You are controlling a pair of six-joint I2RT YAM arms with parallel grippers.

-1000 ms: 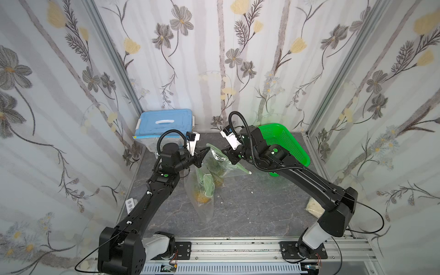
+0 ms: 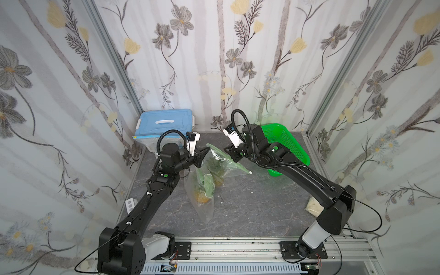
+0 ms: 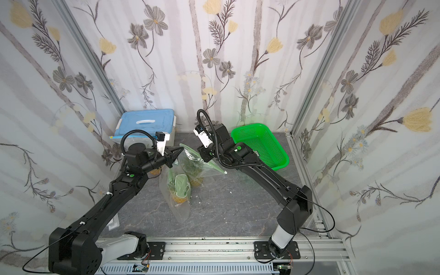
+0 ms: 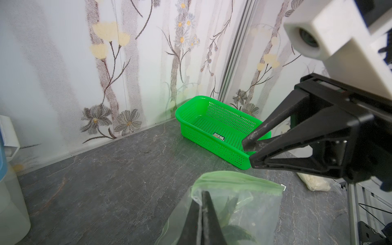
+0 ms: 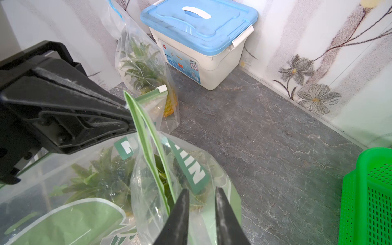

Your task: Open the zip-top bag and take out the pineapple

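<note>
A clear zip top bag (image 2: 208, 201) with a green printed panel lies mid-table. Through its film show pineapple (image 5: 100, 175) leaves and, lower down, yellow fruit (image 2: 201, 197). Its green zip edge is lifted, and in the right wrist view the two strips stand slightly apart with a narrow gap. My left gripper is shut on this edge at one end, film gathered at its tips. Facing it from the other side, my right gripper is partly open, close to the strips; whether film passes between its fingers is hard to tell.
A green basket (image 4: 216, 153) stands empty at back right. A blue-lidded box (image 5: 204, 24) is at back left, with another bagged pineapple (image 5: 143, 69) beside it. A pale packet (image 2: 314, 207) lies at far right. The front table is largely clear.
My right gripper has shifted slightly to the right, and the near end of the bag's zip edge has shifted a touch with it. My left arm has stayed still.
</note>
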